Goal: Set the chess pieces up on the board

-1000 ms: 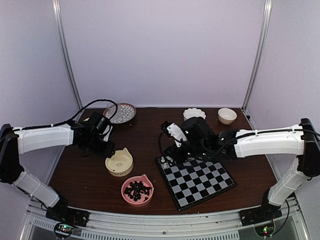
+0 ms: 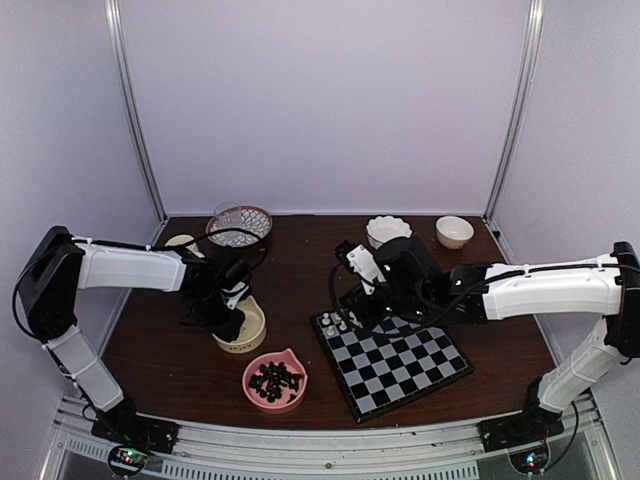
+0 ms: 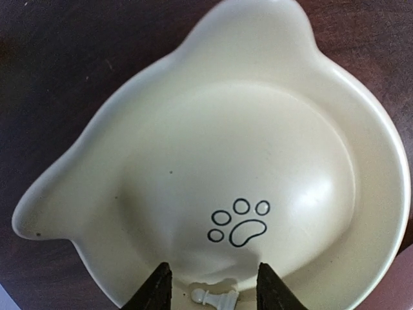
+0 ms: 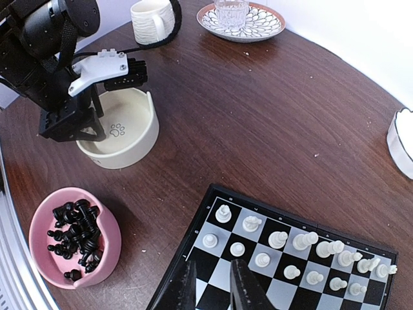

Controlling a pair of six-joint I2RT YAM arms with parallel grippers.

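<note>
In the left wrist view one white chess piece (image 3: pixel 217 299) lies on its side in the cream bowl (image 3: pixel 155 148), near the paw print. My left gripper reaches into this bowl, open, its fingers on either side of the piece without gripping it. Several white pieces (image 4: pixel 277 239) stand upright in two rows along one edge of the chessboard (image 4: pixel 213 187). Above the board, my right gripper has its fingers apart and nothing between them. Black pieces (image 4: pixel 77 232) lie heaped in the pink bowl (image 4: pixel 111 242).
At the back stand a patterned plate (image 4: pixel 271 29) with a clear glass (image 4: pixel 231 11) on it and a white mug (image 4: pixel 153 20). Two white bowls, one scalloped (image 2: pixel 387 230) and one plain (image 2: pixel 454 232), sit at the back right. Bare table (image 2: pixel 300 260) lies between the arms.
My left arm has moved right and toward the front, from the cream bowl's left side to over and into it. The right gripper has shifted slightly right. The bowls and board stayed put.
</note>
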